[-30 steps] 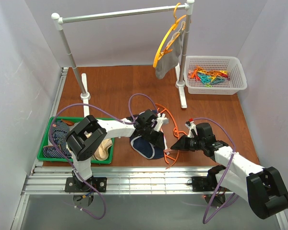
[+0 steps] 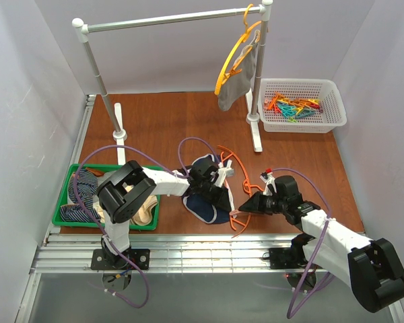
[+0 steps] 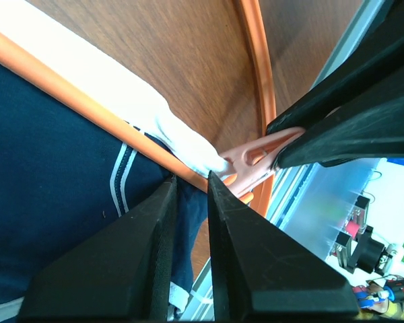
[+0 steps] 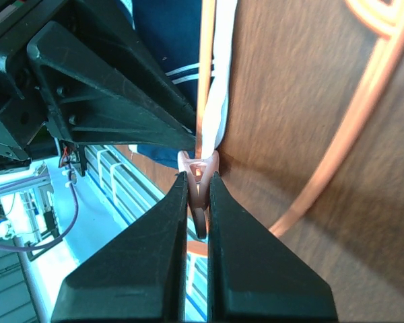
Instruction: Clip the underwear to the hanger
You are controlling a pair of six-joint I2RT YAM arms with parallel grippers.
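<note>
Navy underwear (image 2: 205, 210) with white trim lies on the table under an orange hanger (image 2: 234, 161). In the left wrist view a hanger bar (image 3: 87, 108) runs along the white waistband (image 3: 67, 67). My right gripper is shut on a pink clip (image 4: 188, 161), whose nose meets bar and waistband; whether it grips both is unclear. My left gripper is beside the clip on bar and cloth, fingertips close together; whether it grips them is hard to tell.
A rack (image 2: 172, 19) stands behind, with a grey garment (image 2: 236, 87) on a yellow hanger. A green bin (image 2: 60, 215) of clothes is left; a white basket (image 2: 330, 111) of clips is back right. Open table lies between the rack feet.
The left arm has shifted very slightly over the underwear; the right arm is nearly still, with a slight shift at its base. Little else differs.
</note>
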